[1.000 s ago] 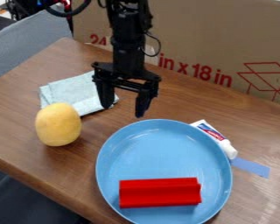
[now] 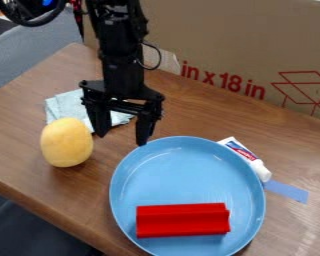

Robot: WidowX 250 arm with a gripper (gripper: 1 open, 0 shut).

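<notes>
My black gripper (image 2: 120, 124) hangs open above the wooden table, over the right part of a pale folded cloth (image 2: 65, 107). Nothing shows between its fingers. A yellow rounded object (image 2: 67, 142) sits to the lower left of it. A light blue plate (image 2: 176, 173) lies to the lower right, with a red bar-shaped block (image 2: 182, 220) on it.
A white toothpaste tube (image 2: 244, 156) lies just beyond the plate, near a strip of blue tape (image 2: 287, 190). A cardboard box (image 2: 243, 50) stands at the back. The table's left edge drops away. Bare wood (image 2: 210, 115) lies right of the gripper.
The gripper has moved to the left, ending over the cloth beside the yellow object. The objects on the table look unmoved.
</notes>
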